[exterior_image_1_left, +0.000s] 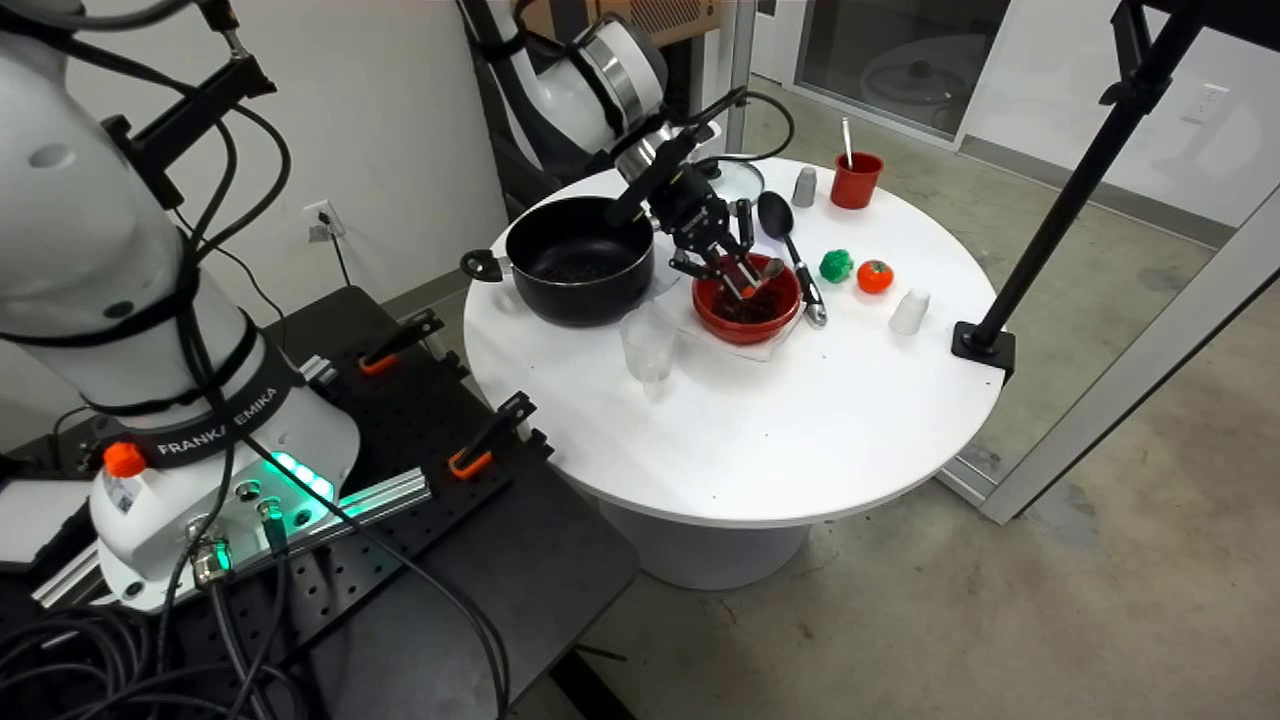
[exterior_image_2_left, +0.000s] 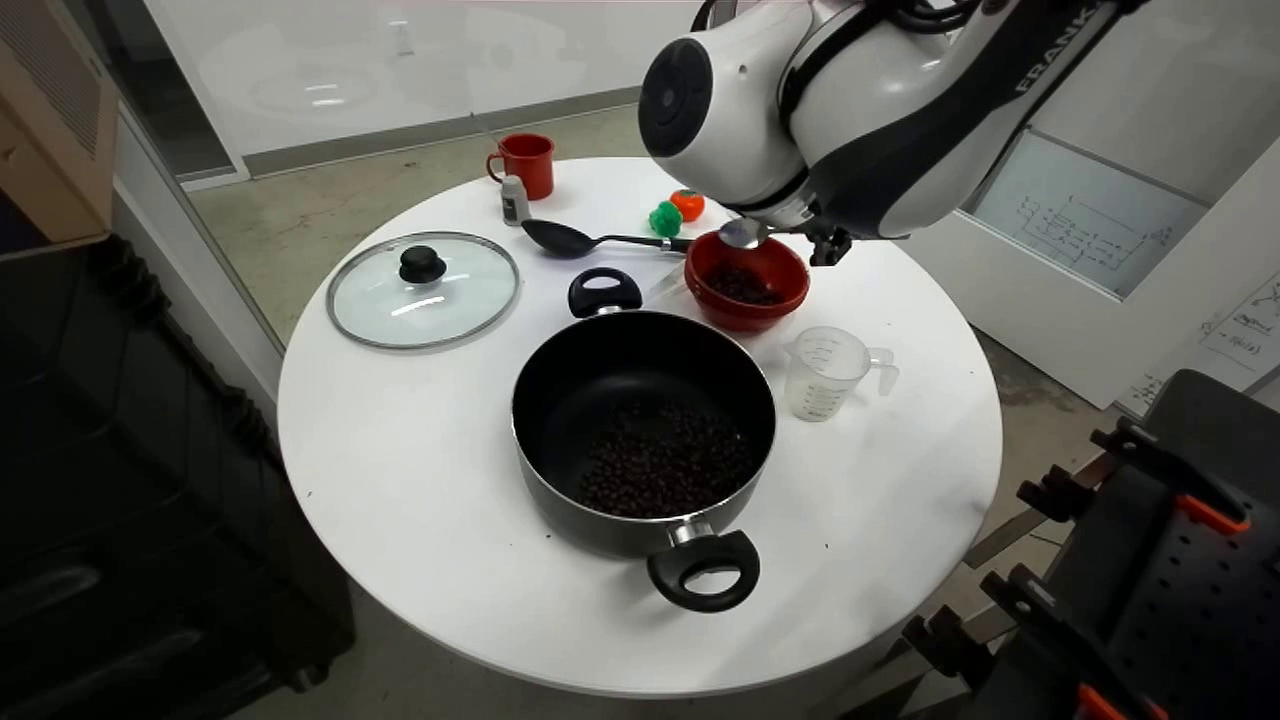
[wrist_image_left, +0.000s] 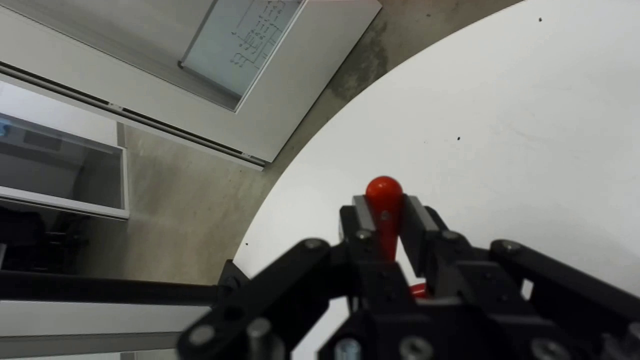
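My gripper is shut on the red handle (wrist_image_left: 384, 201) of a spoon, whose rounded end shows between the fingers in the wrist view. The spoon's metal head (exterior_image_2_left: 744, 233) appears at the far rim of the red bowl (exterior_image_2_left: 782, 314) in exterior view 2; whether it touches the rim or carries anything, I cannot tell. Dark beans (exterior_image_2_left: 740, 284) lie inside the bowl. A black pot (exterior_image_2_left: 573, 514) stands beside it, with more dark beans (exterior_image_2_left: 657, 462) across part of its bottom. In exterior view 1 my gripper is tilted over the bowl.
A clear measuring cup (exterior_image_2_left: 828, 372) stands close to bowl and pot. A glass lid (exterior_image_2_left: 360, 306), black ladle (exterior_image_2_left: 558, 238), grey shaker (exterior_image_2_left: 515, 200), red mug (exterior_image_2_left: 528, 164), green vegetable (exterior_image_2_left: 665, 218) and tomato (exterior_image_2_left: 689, 204) also occupy the table. Its front area (exterior_image_1_left: 732, 444) is clear in exterior view 1.
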